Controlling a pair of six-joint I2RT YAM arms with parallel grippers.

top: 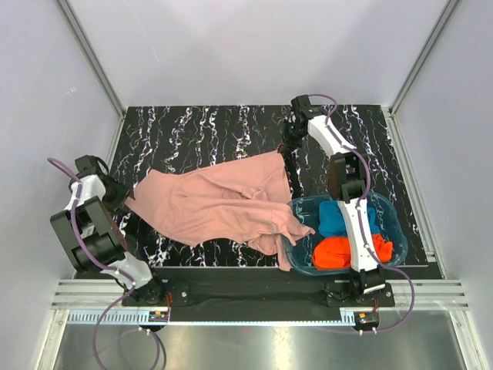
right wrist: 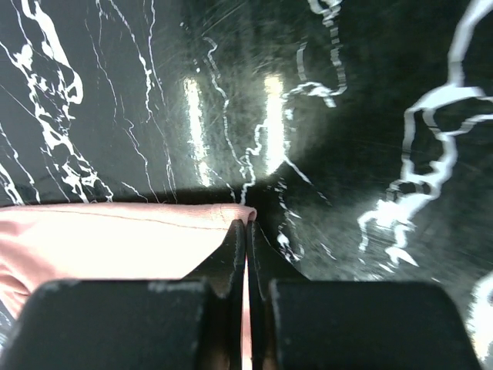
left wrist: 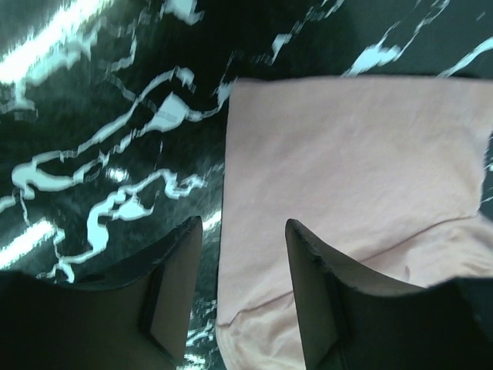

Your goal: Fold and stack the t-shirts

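A pink t-shirt [top: 216, 196] lies spread but rumpled across the dark marbled table, its lower right part bunched against the bin. In the right wrist view, my right gripper is shut on the shirt's upper right corner, a thin bit of cloth at its fingertips. My left gripper [top: 128, 196] is at the shirt's left end. The left wrist view shows the left gripper open, its fingers apart above the shirt's edge [left wrist: 262, 185], with nothing held between them.
A clear blue bin [top: 302, 262] stands at the lower right, holding a blue cloth [top: 331, 220] and an orange cloth [top: 331, 253]. The right forearm passes over it. Bare table [top: 208, 135] stretches behind the shirt. Pale walls enclose the sides.
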